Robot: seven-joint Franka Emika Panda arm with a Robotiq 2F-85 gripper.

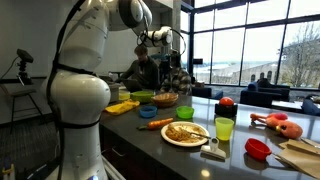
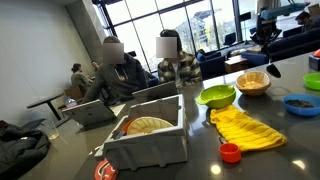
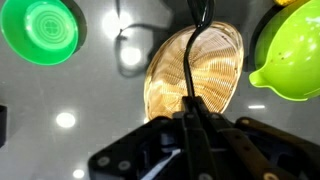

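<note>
Raised over the far part of the table, my gripper (image 2: 267, 47) is shut on a thin black utensil (image 3: 188, 55). Its dark wide end (image 2: 273, 71) hangs downward in exterior view 2, near the woven basket (image 2: 253, 86). In the wrist view the utensil crosses over the pale inside of the basket (image 3: 211, 72), which looks empty. Touching cannot be judged from above, but exterior view 2 shows the utensil clear of the table. The fingertips are dark and partly merge with the handle.
Close by the basket are a light-green bowl (image 3: 295, 58) and a smaller green bowl (image 3: 40, 27). A blue bowl (image 2: 301, 106), yellow cloth (image 2: 246, 130), red cup (image 2: 229, 153) and grey bin (image 2: 146, 143) share the table. A plate of food (image 1: 185, 134) sits nearer the arm's base.
</note>
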